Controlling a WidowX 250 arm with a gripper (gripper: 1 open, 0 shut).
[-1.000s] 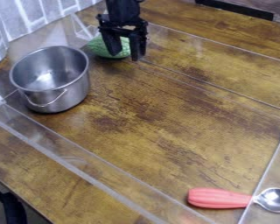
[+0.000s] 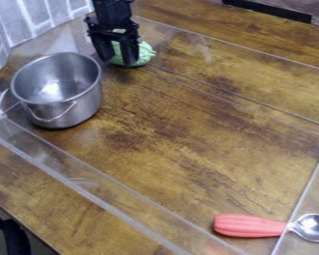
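Observation:
My black gripper [image 2: 117,47] is low over the wooden table at the top left, at a green object [image 2: 140,55] that looks soft or rounded. The fingers partly cover the green object, and I cannot tell whether they are closed on it. A steel pot [image 2: 56,90] with a wire handle sits to the left, nearer the camera, apart from the gripper.
A pink-handled scoop [image 2: 255,224] lies at the bottom right. Clear plastic panels or strips run along the left and right. The middle of the wooden table [image 2: 202,129] is bare.
The gripper has moved left from its earlier places, and more of the green object now shows to its right. The pot and scoop have stayed still.

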